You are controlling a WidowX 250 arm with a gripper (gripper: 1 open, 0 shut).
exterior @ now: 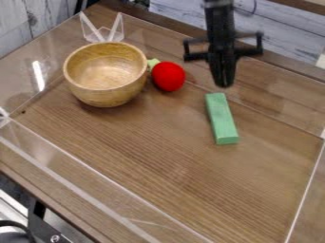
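Observation:
My dark gripper [221,66] hangs at the top middle, blurred, above and behind a pale green block [221,119] lying on the wooden table [152,180]. It looks shut, with nothing visible between its fingers.
A tan bowl [105,76] sits at the left, with a red ball-like object [169,78] and a small light-green item just right of it. White folded shapes [103,27] stand behind. The front and right of the table are clear.

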